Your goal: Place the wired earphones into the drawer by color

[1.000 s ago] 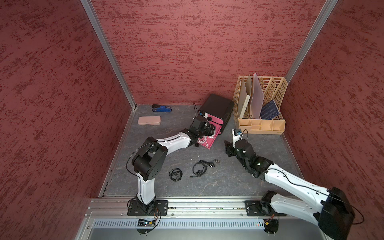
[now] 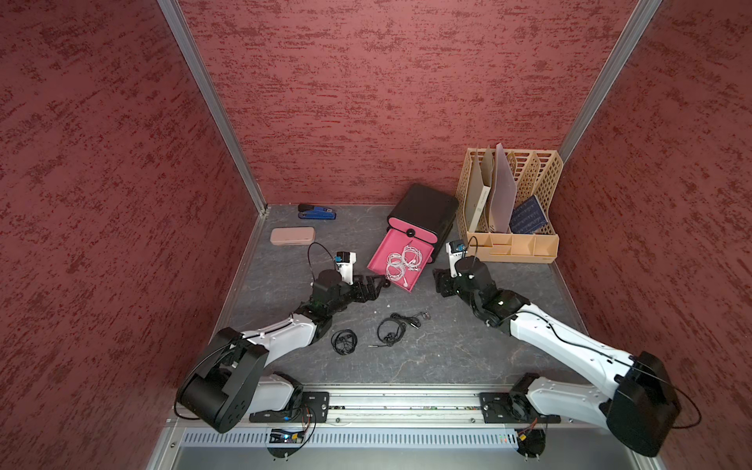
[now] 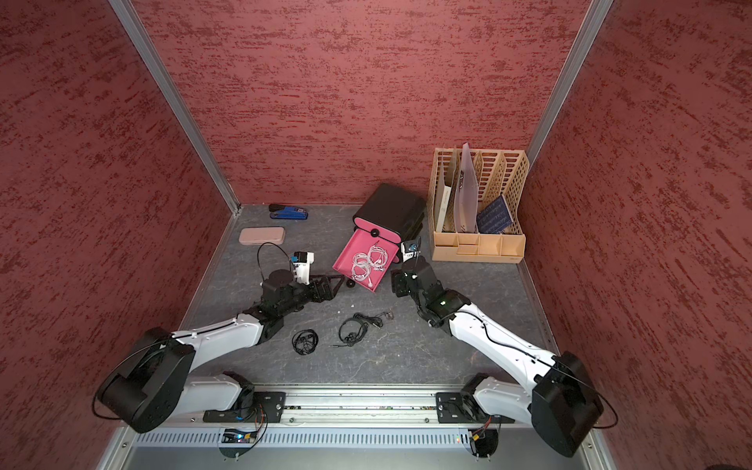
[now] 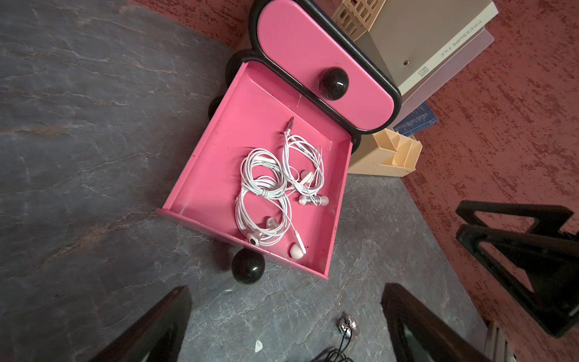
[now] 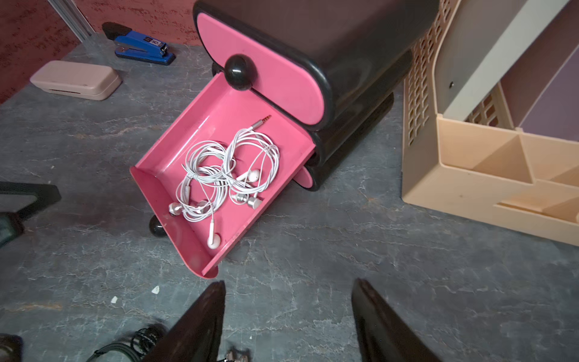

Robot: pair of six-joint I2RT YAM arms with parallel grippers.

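Note:
Two coiled white earphones [image 4: 265, 187] lie side by side in the pulled-out pink drawer [image 4: 208, 175] of the black cabinet [image 2: 423, 205]. Two black earphones are on the table in front of it: a small round coil [image 2: 344, 341] to the left and a looser bundle with silvery ends [image 2: 391, 329] in the middle. My left gripper is open and empty, just left of the drawer's front. On the other side, right of the drawer, my right gripper also stands open, its fingers apart over bare table.
A pink case [image 2: 292, 235] and a blue stapler [image 2: 317, 212] lie at the back left. At the back right stands a tan file rack [image 2: 513, 249] with folders. The drawer's black knob [image 4: 248, 266] juts forward. Free table lies in front of both arms.
My left gripper has drawn back from over the drawer to the left and toward the front, uncovering the white earphones. The right gripper has shifted slightly left and toward the back.

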